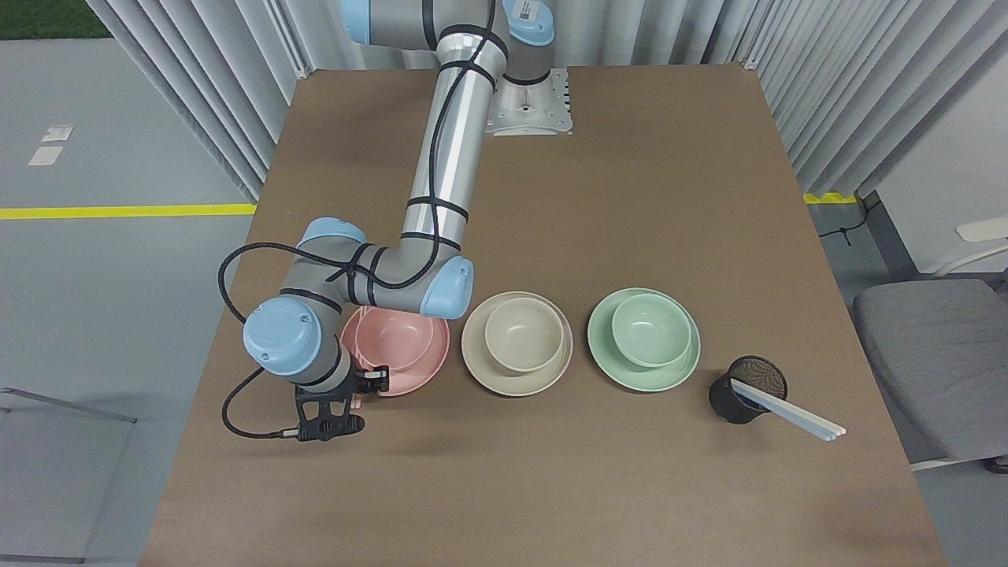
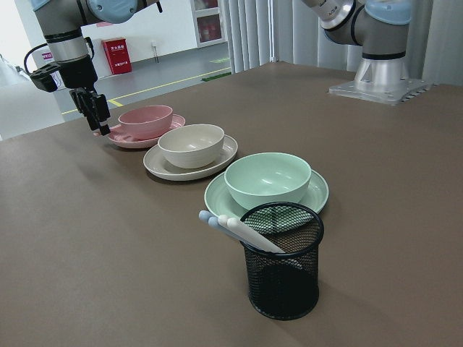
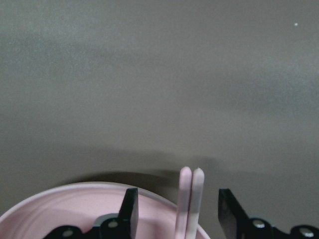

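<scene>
My black gripper (image 1: pixel 354 403) is low over the near side of the pink plate (image 1: pixel 422 372), which holds a pink bowl (image 2: pixel 148 124). In the wrist view the fingers stand open, with two pink chopsticks (image 3: pixel 183 201) between their tips at the plate's rim; I cannot tell whether they touch either finger. The arm covers part of the plate in the front view.
A cream bowl (image 1: pixel 524 332) on a plate and a green bowl (image 1: pixel 650 330) on a plate stand to the right. A black mesh holder (image 1: pixel 732 405) holds pale chopsticks (image 1: pixel 786 408) at far right. The table's front (image 1: pixel 539 491) is clear.
</scene>
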